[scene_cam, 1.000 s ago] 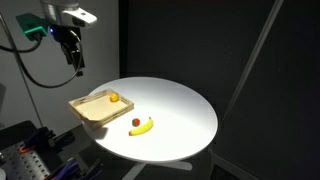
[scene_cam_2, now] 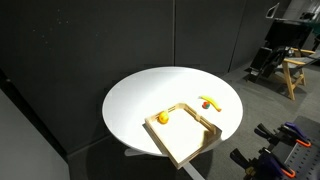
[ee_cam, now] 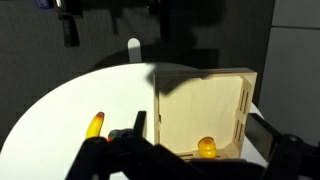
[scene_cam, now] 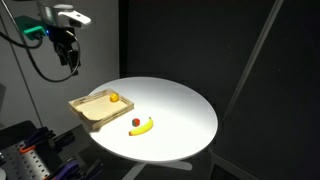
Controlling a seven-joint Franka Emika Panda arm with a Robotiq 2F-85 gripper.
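My gripper hangs high above the table's near left side, its two dark fingers standing wide apart at the lower edge of the wrist view. Nothing shows between them except the scene far below. Beneath is a shallow, light wooden tray [scene_cam: 92, 108] with an orange fruit [scene_cam: 114, 98] lying inside near its far corner. On the bare tabletop outside the tray lie a yellow banana [scene_cam: 142, 127] and a small red round item [scene_cam: 136, 122], close together. In the wrist view, a finger partly covers the red item [ee_cam: 113, 133].
The round white table [scene_cam: 185, 105] has plenty of clear surface beyond the fruit. Its tray sits at the edge nearest the arm's base. A wooden chair or stool [scene_cam_2: 294, 72] stands at the right of exterior view 2.
The arm's upper part has shifted slightly, with the hand tilting a little down and left in exterior view 1. Tray, fruit and table look unmoved.
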